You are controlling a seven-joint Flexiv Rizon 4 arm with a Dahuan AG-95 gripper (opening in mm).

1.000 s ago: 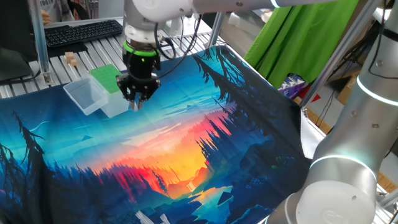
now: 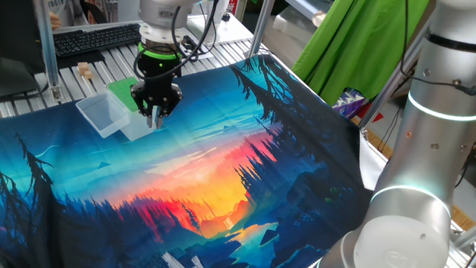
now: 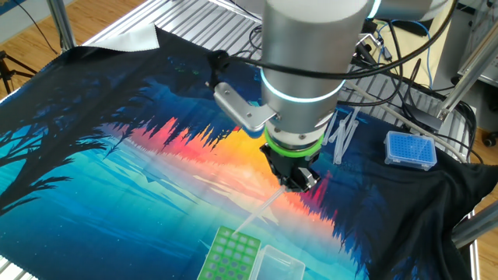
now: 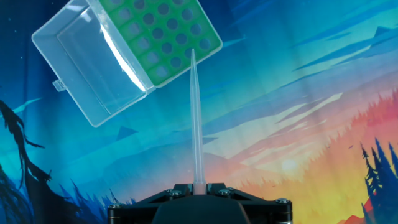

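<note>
My gripper is shut on a long, translucent pipette tip (image 4: 197, 134), whose narrow end points away from the fingers. In the wrist view that narrow end overlaps the near corner of a green rack (image 4: 166, 30) with rows of round holes. A clear hinged lid (image 4: 87, 68) lies open beside the rack. Exterior view 2 has the tip (image 3: 263, 208) slanting down from the gripper (image 3: 289, 185) toward the green rack (image 3: 230, 255); whether it touches cannot be told. In exterior view 1 the gripper (image 2: 155, 119) hangs just right of the open box (image 2: 103, 113).
Several pale, thin pieces (image 3: 340, 138) lie on the printed cloth (image 3: 179, 175) beyond the arm. A blue-topped clear box (image 3: 410, 150) stands near the cloth's edge. Behind the green rack in exterior view 1 are small wooden blocks (image 2: 85, 71) and a keyboard (image 2: 100, 39).
In exterior view 1 the gripper has shifted left and slightly back toward the green rack. The open box has stayed in place.
</note>
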